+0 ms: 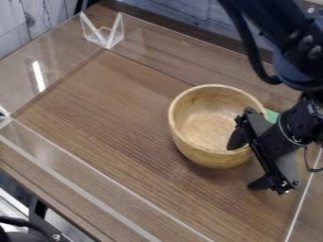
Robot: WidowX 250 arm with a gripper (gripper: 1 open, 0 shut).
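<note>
My black gripper (263,158) is low at the right edge of a round wooden bowl (199,115), its fingers spread apart, one reaching over or against the bowl's rim and the other down by the table in front of it. The bowl is upright and looks empty. A small green object (273,116) is mostly hidden behind the bowl and gripper.
The wooden table (94,128) is clear to the left and front of the bowl. A clear plastic V-shaped piece (104,30) stands at the back left. Dark cables lie at the bottom left corner.
</note>
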